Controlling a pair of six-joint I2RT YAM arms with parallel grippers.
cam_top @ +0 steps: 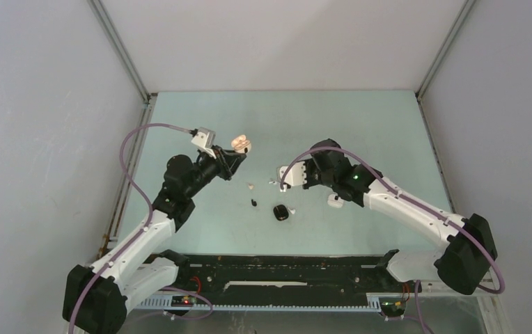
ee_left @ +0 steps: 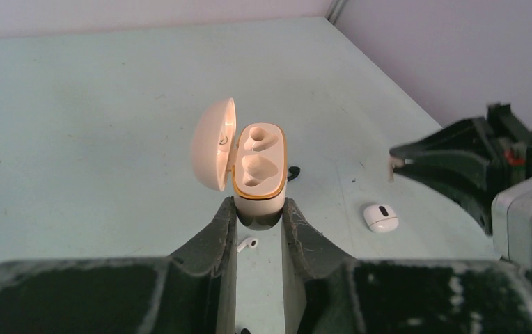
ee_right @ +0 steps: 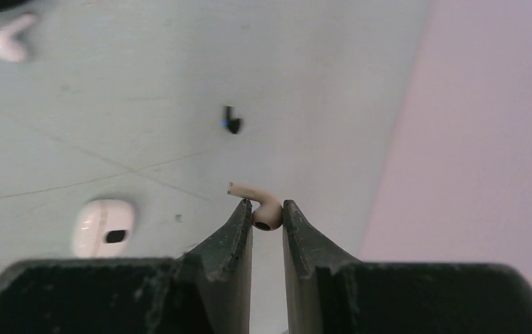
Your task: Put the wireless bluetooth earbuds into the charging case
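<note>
An open cream charging case (cam_top: 241, 145) (ee_left: 258, 167), lid hinged to the left and its slots empty, is held upright by my left gripper. In the right wrist view my right gripper is shut on a cream earbud (ee_right: 262, 202), its stem pointing left. The left wrist view shows that gripper off to the right of the case, the earbud (ee_left: 392, 167) hanging at its tips.
A white case (cam_top: 335, 201), a black case (cam_top: 281, 212) and several small white and black earbuds lie on the pale table. The back of the table (cam_top: 284, 111) is clear.
</note>
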